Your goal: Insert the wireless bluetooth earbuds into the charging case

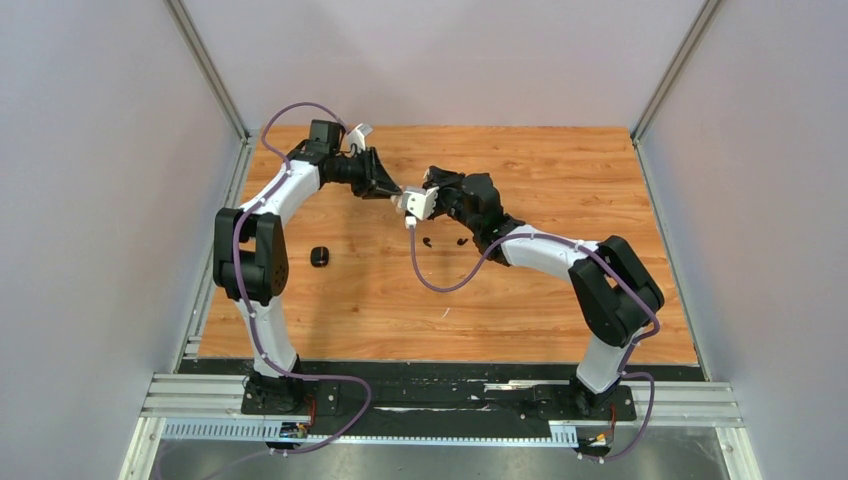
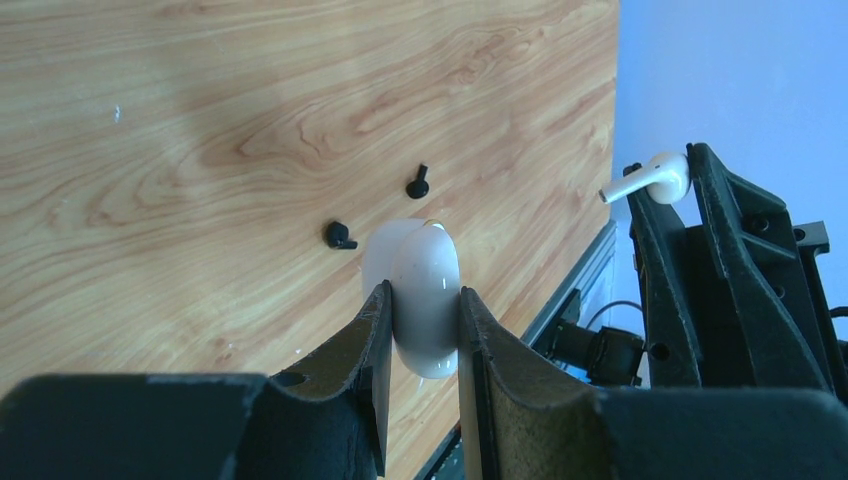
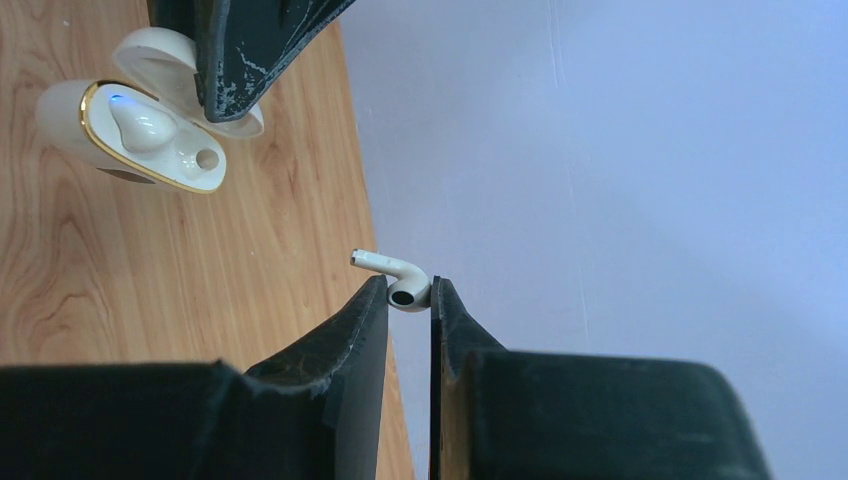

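Note:
My left gripper is shut on the white charging case (image 2: 425, 310). In the right wrist view the case (image 3: 75, 120) has its lid open, with a gold rim, a blue light and two hollows; the round hole in one looks empty. My right gripper is shut on one white earbud (image 3: 395, 265), stem sticking out sideways, below and right of the case in that view. In the left wrist view this earbud (image 2: 662, 178) is at the upper right. From above, the two grippers (image 1: 395, 195) are close together over the table's middle.
Two small black pieces (image 2: 337, 234) lie on the wooden table (image 1: 540, 310) beneath the grippers. A black object (image 1: 320, 256) lies left of centre. The front and right of the table are mostly clear.

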